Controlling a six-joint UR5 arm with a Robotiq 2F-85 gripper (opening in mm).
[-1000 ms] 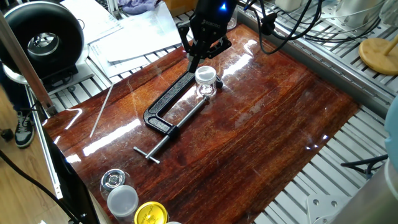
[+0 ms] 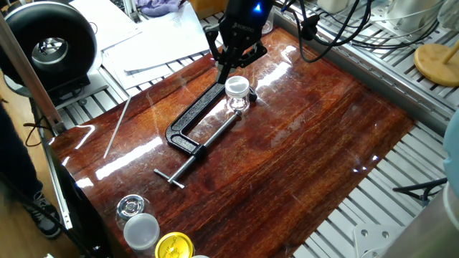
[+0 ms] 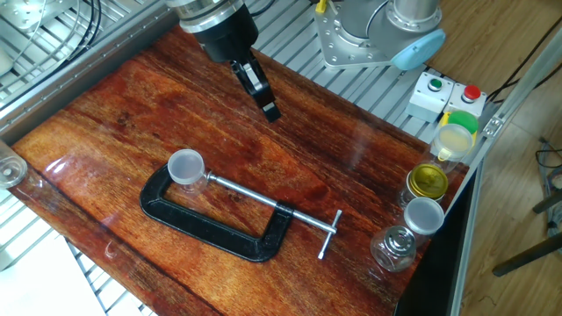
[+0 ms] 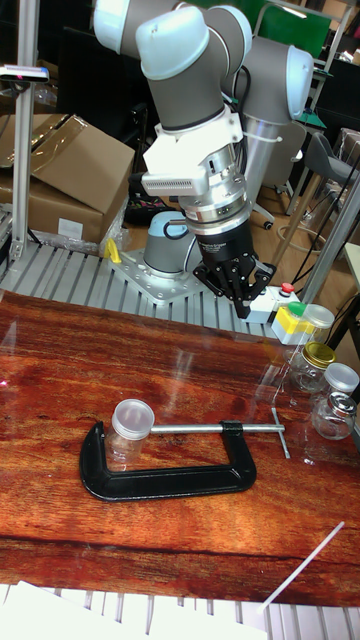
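Note:
A black C-clamp (image 3: 206, 230) with a silver screw (image 3: 255, 195) and T-handle lies flat on the glossy wooden board. Upright at the clamp's far end stands a clear jar with a whitish lid (image 3: 186, 166), between the frame's end and the screw tip; whether both touch it cannot be made out. Above the board, apart from clamp and jar, hangs my black gripper (image 4: 243, 310), pointing down. Its fingertips come together and nothing shows between them. From exterior view 1 the gripper (image 2: 224, 74) overlaps the clamp's far end, but exterior view 2 shows clear space between them.
Several jars cluster at one board corner, including a gold-lidded one (image 3: 428, 181) and a white-lidded one (image 3: 423, 216). Another clear jar (image 3: 10, 168) sits at the opposite edge. Button boxes (image 3: 430, 95) stand beyond the board. Much of the wooden surface (image 2: 301, 158) is bare.
The arm, gripper, clamp and jars have not visibly moved. Only a person's leg and shoe at the left edge have shifted downward in exterior view 1.

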